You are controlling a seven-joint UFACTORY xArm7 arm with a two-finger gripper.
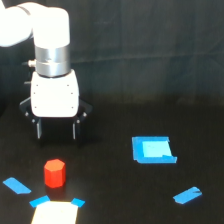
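Note:
A white robot arm comes down from the top left, and its gripper hangs open over the dark surface, with nothing visible between its two fingers. Below it stands a small red hexagonal block, apart from the fingers. To the right lies a pale square edged with blue tape, empty. A second pale square with blue tape at its corners sits at the bottom left, just in front of the red block and cut off by the frame's edge.
Short blue tape strips lie at the left and lower right. The middle and right of the dark surface are otherwise clear. A dark curtain closes off the back.

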